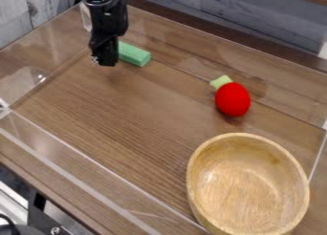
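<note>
My gripper [105,55] is at the upper left, shut, at the left end of a flat green block [134,53]. Nothing clearly shows between its fingers. A red round object [232,99] sits right of centre, with a small pale green piece [219,83] just behind it. A large tan round bowl [248,184] fills the lower right.
The wooden table [128,134] is clear through its middle and lower left. Grey walls [255,10] stand along the back and left edges. A dark cable lies at the bottom left corner.
</note>
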